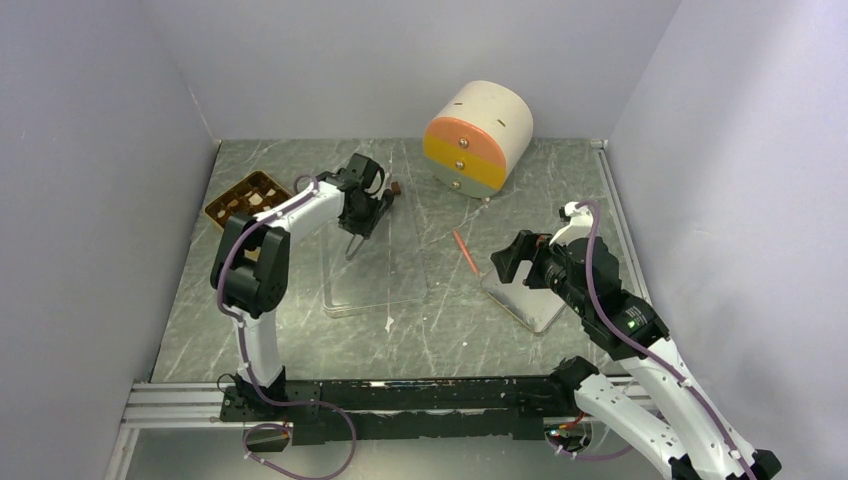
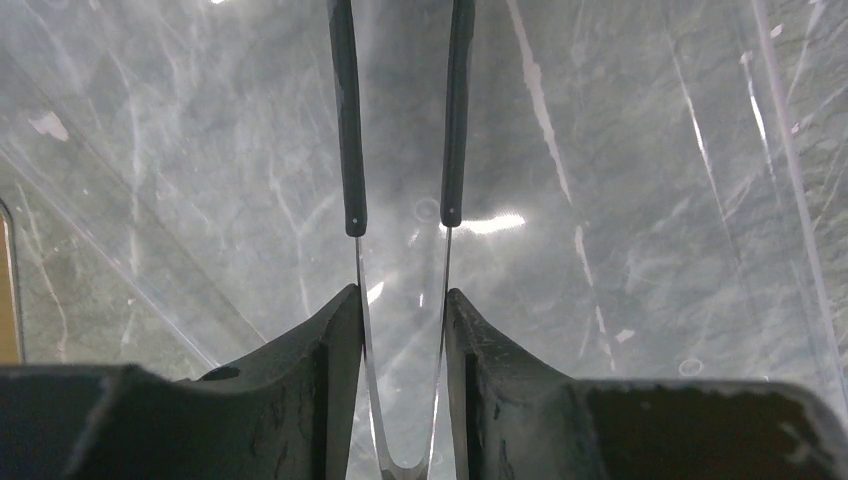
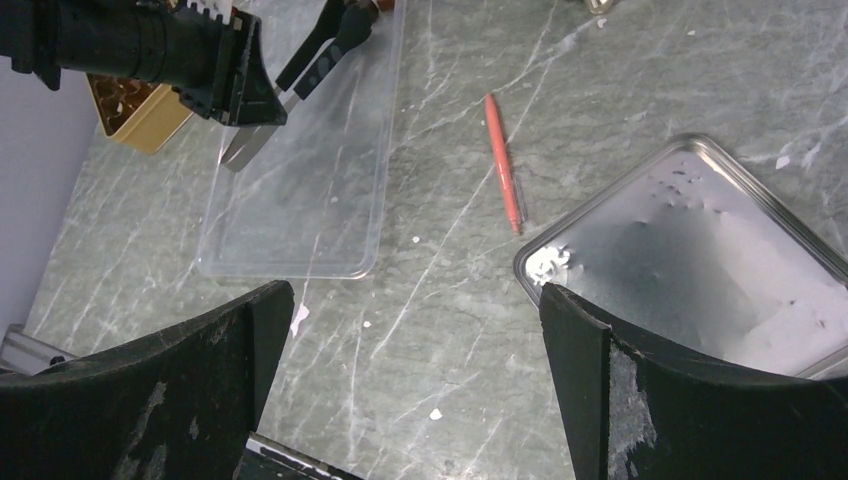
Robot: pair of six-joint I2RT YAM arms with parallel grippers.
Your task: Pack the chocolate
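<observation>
My left gripper is shut on black-tipped metal tongs [image 2: 348, 120], held over the clear plastic tray [image 1: 370, 280]. A small brown chocolate piece [image 1: 396, 186] is at the far edge of that tray, close to the tong tips. A gold box with brown chocolates [image 1: 245, 200] stands at the back left, partly behind the left arm. My right gripper [image 1: 512, 262] is open and empty above the right side of the table, near a metal tray [image 3: 680, 270].
A cylindrical drawer unit [image 1: 478, 140] stands at the back right. An orange pen-like stick [image 3: 502, 160] lies between the two trays. The front middle of the table is clear apart from small white scraps.
</observation>
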